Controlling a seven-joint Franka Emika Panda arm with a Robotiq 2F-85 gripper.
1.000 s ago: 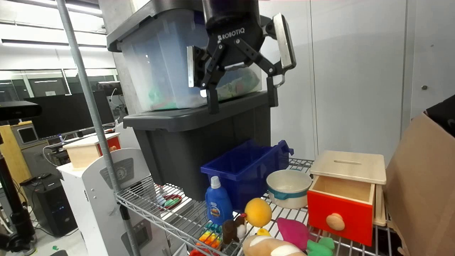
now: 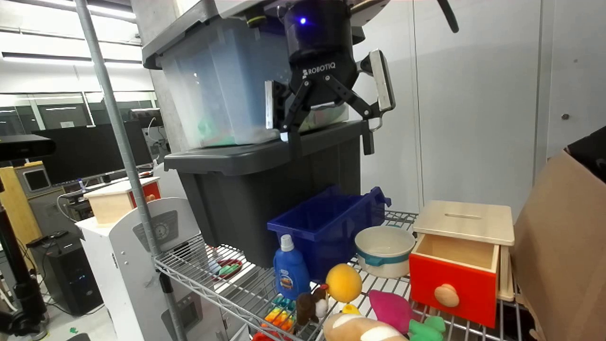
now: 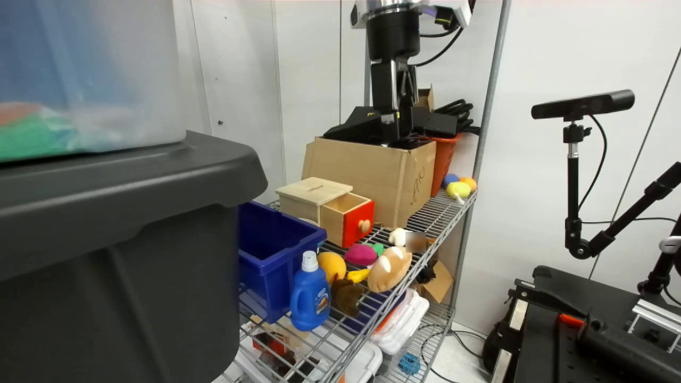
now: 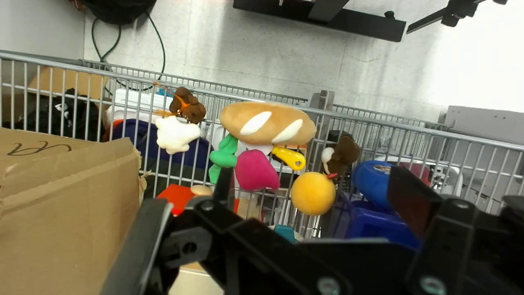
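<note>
My gripper (image 2: 330,145) hangs high above the wire shelf, open, with nothing between its spread fingers. Below it in the wrist view lie a bread loaf plush (image 4: 267,123), a magenta plush with green leaves (image 4: 256,170), an orange ball (image 4: 313,193), a yellow-handled item (image 4: 290,157), a brown and white toy (image 4: 344,153) and a white plush (image 4: 175,134). A blue detergent bottle (image 2: 291,271) stands upright in front of a blue bin (image 2: 341,219). The white and teal pot (image 2: 385,250) sits between that bin and a wooden box whose red drawer (image 2: 452,287) is pulled out.
Large dark and clear storage tubs (image 2: 272,187) are stacked at the left. A cardboard box (image 3: 370,169) bounds the shelf's other end. The wire shelf's front edge (image 3: 383,306) is exposed. Above the toys the air is clear.
My gripper has shifted slightly right and back in the exterior view, appearing a little smaller and still open. The shelf objects have not moved.
</note>
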